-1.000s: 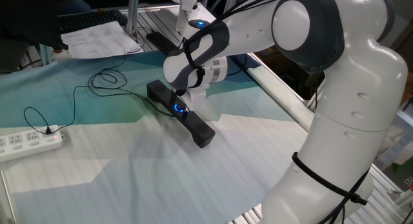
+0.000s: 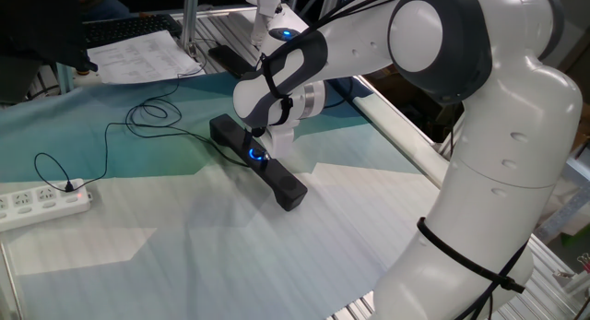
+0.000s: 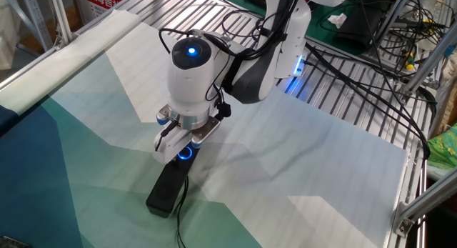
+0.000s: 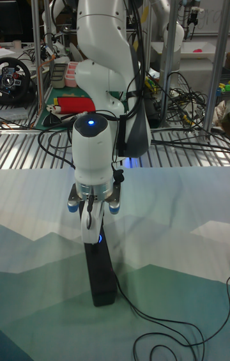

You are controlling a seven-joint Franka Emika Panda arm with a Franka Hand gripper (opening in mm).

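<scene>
A long black bar with a ring glowing blue, apparently a speaker (image 2: 285, 183), lies on the table with a cable running from it. My gripper (image 2: 266, 155) reaches down to the middle of the bar, close beside the lit ring (image 2: 257, 155). In exterior view 2 the white hand covers part of the speaker (image 3: 166, 191), and the ring (image 3: 186, 153) shows at its edge. From the front, the speaker (image 4: 101, 279) stretches out below the gripper (image 4: 94, 241). The fingertips are mostly hidden, so neither their opening nor contact with the ring can be made out.
A white power strip (image 2: 41, 207) stands at the left table edge, and a thin black cable (image 2: 106, 145) loops across the cloth. Papers (image 2: 146, 57) and a keyboard (image 2: 129, 29) lie at the back. The cloth (image 3: 307, 169) is bare over a wide area beside the arm.
</scene>
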